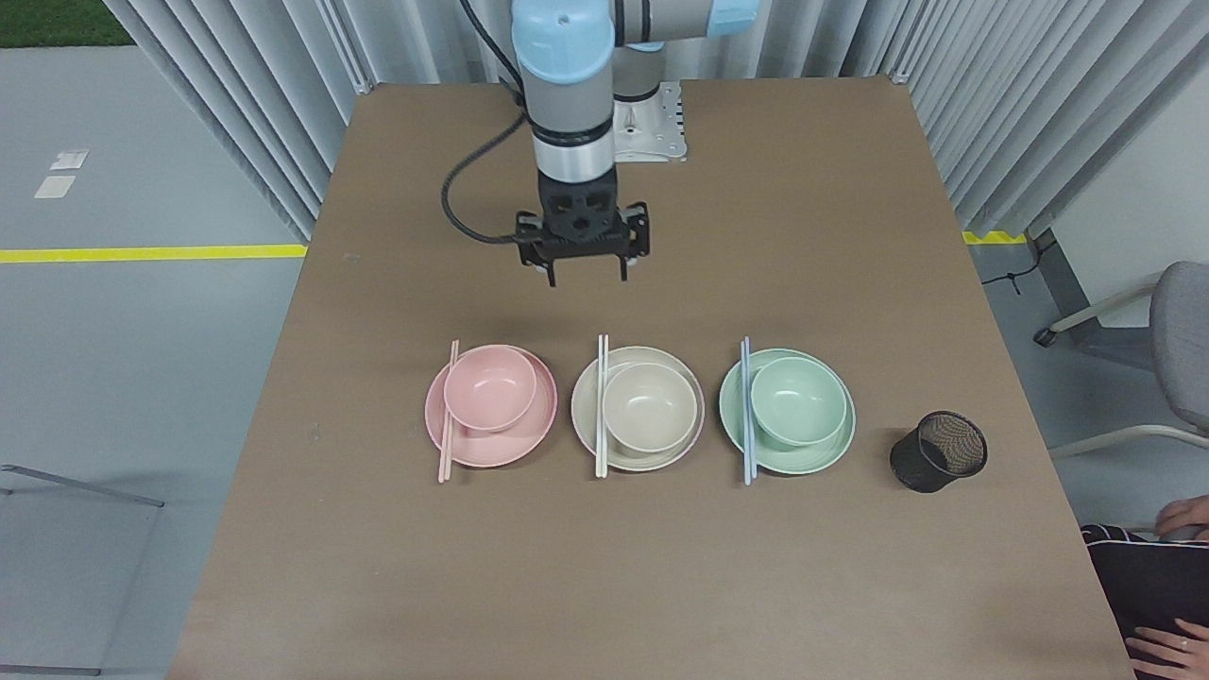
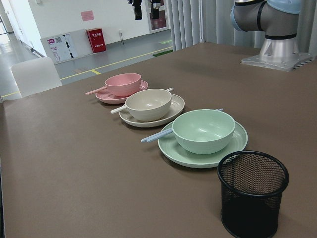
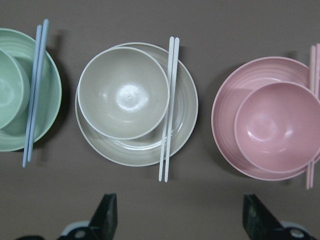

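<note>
My gripper (image 1: 587,277) hangs open above the table behind three place settings, nothing between its fingers. A pink bowl (image 1: 489,387) sits on a pink plate (image 1: 526,436) with pink chopsticks (image 1: 447,442) at the left in the front view. In the middle are a cream bowl (image 1: 651,406), cream plate (image 1: 635,461) and white chopsticks (image 1: 602,442). To the right are a green bowl (image 1: 798,400), green plate (image 1: 793,460) and light blue chopsticks (image 1: 748,442). The wrist view looks down on all three settings.
A black mesh pen holder (image 1: 938,452) stands right of the green setting. The brown table (image 1: 635,567) is clear in front of and behind the dishes. A person's hands (image 1: 1167,646) show beyond the right edge.
</note>
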